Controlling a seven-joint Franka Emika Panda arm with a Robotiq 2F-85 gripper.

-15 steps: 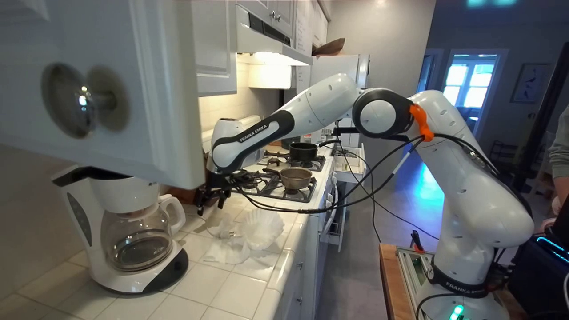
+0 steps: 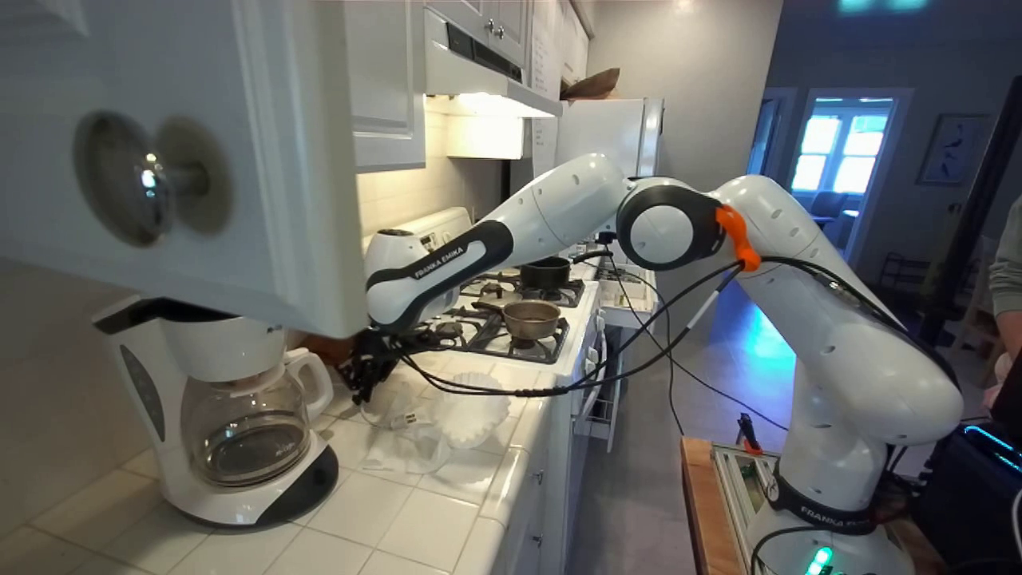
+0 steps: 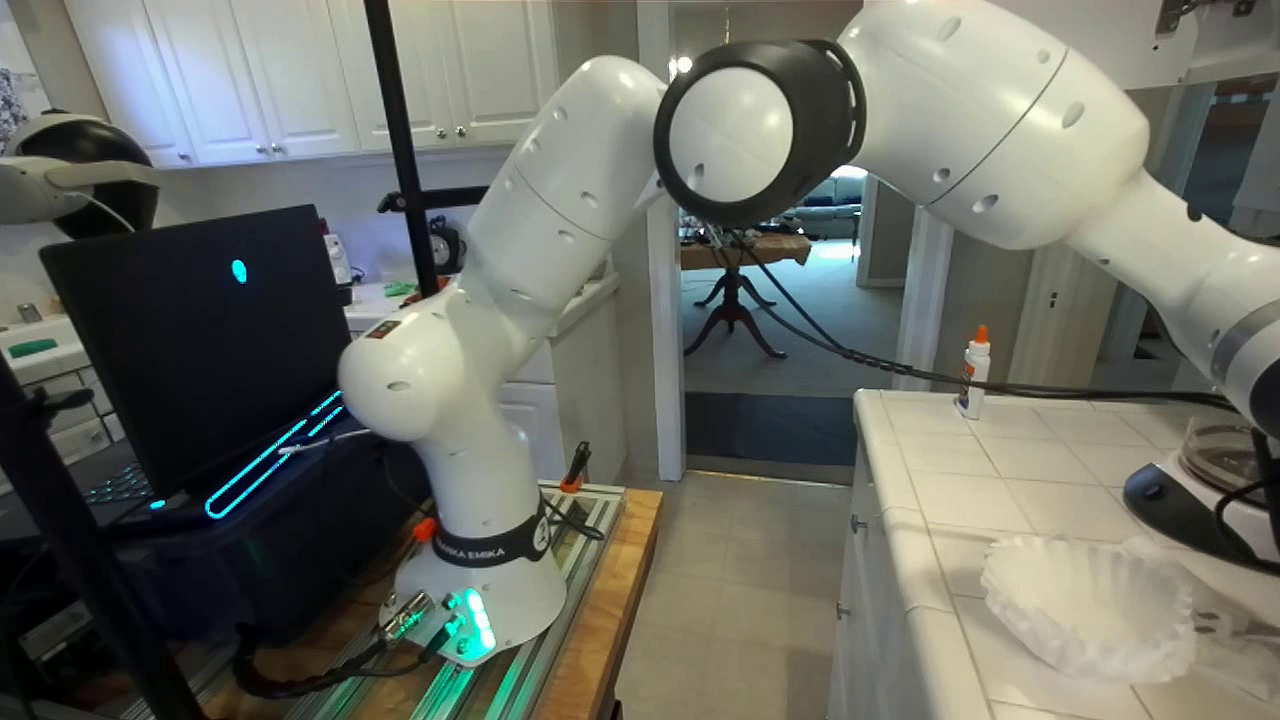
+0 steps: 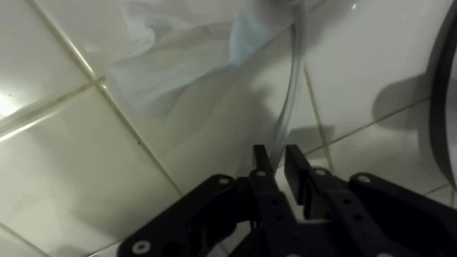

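In the wrist view my gripper points down at the tiled counter, its two fingertips apart by a narrow gap. A pale cord (image 4: 292,92) runs down into that gap; whether the fingers touch it I cannot tell. In exterior view 1 the gripper (image 2: 362,391) is low over the counter, just behind the white coffee maker (image 2: 172,378) and its glass carafe (image 2: 251,436). A cord's plug (image 2: 406,420) lies right of the gripper. Beside the plug rests a white, fluted paper filter (image 2: 469,410), also seen in exterior view 2 (image 3: 1080,606).
A thin white sheet (image 4: 171,60) lies near the cord. Further back is the stove with a metal pan (image 2: 532,319) and a dark pot (image 2: 546,273). An open cupboard door (image 2: 278,172) hangs above the coffee maker. A glue bottle (image 3: 975,374) stands on the counter.
In exterior view 1 my arm has come down and a little to the left, bringing the gripper closer to the counter behind the carafe. Coffee maker and filter look unmoved.
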